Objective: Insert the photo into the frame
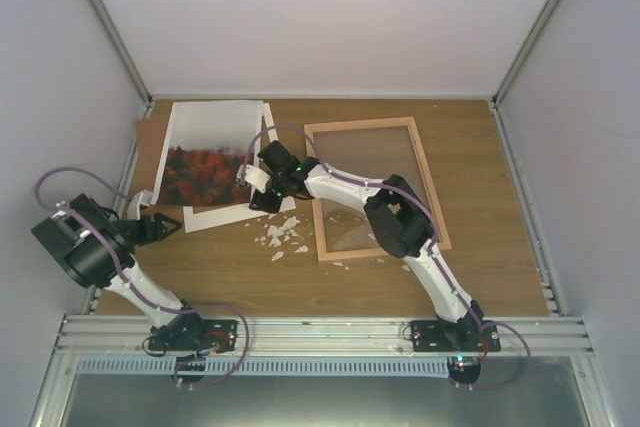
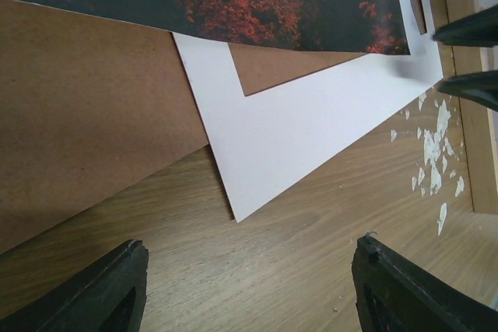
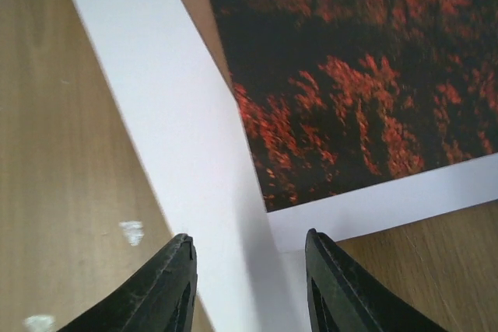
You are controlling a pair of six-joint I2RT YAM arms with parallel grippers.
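The photo [image 1: 205, 172], with dark red foliage and a white margin, lies at the left of the table on a white mat [image 2: 288, 138] and brown backing board [image 2: 93, 106]. The wooden frame [image 1: 430, 207] lies to the right with a clear pane inside it. My left gripper [image 1: 165, 229] is low at the left, off the photo's near-left corner, open over bare wood and board. My right gripper [image 1: 255, 192] is over the mat's right strip beside the photo's edge, open, with the white strip showing between its fingers.
White flakes [image 1: 280, 237] are scattered on the wood between mat and frame. The table to the right of the frame is clear apart from the right arm.
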